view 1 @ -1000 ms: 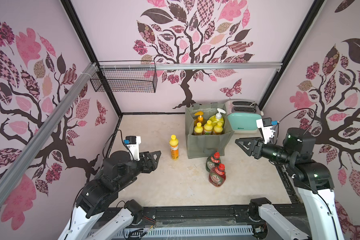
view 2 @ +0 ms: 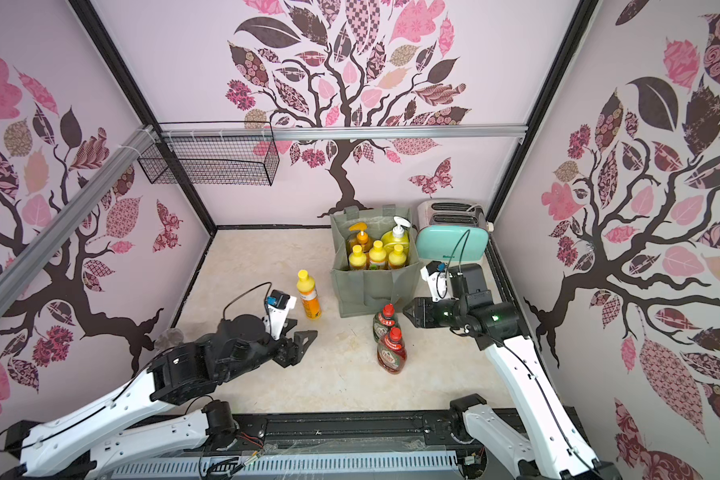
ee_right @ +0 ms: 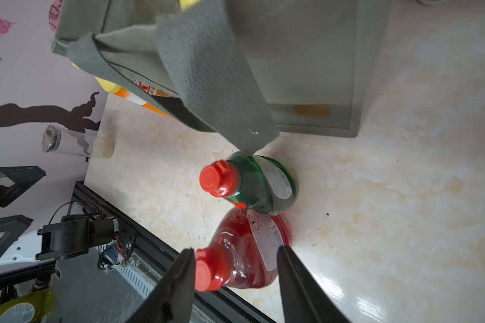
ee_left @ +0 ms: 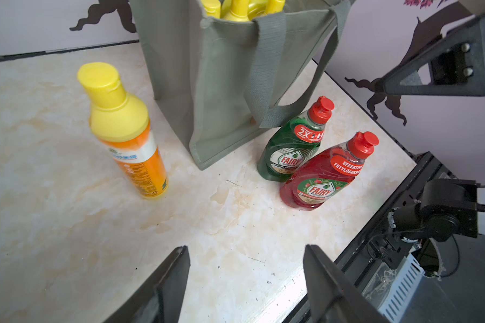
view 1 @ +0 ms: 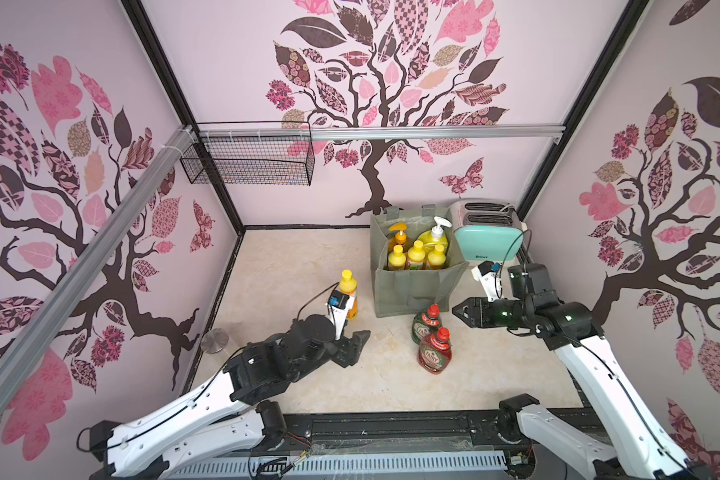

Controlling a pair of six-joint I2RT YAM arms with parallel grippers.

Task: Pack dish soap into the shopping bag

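Two dish soap bottles stand in front of the grey bag (view 1: 408, 292): a green one (ee_left: 285, 158) and a red one (ee_left: 315, 183), both with red caps. The bag holds several yellow-capped and pump bottles. An orange bottle (ee_left: 137, 161) stands left of the bag. My left gripper is open and empty, over the table in front of the orange bottle and left of the soaps. My right gripper is open, above and just right of the soaps, with the red bottle beneath it in the wrist view.
A mint toaster (view 1: 488, 232) stands behind the bag at right. A clear jar (ee_right: 75, 141) is at the left edge of the table. A wire basket (view 1: 248, 156) hangs on the back rail. The left part of the table is mostly clear.
My left gripper has moved rightward and toward the front, toward the soaps. My right gripper has moved leftward, nearer the bottles, and is turned a little. The bottles and bag are unchanged.
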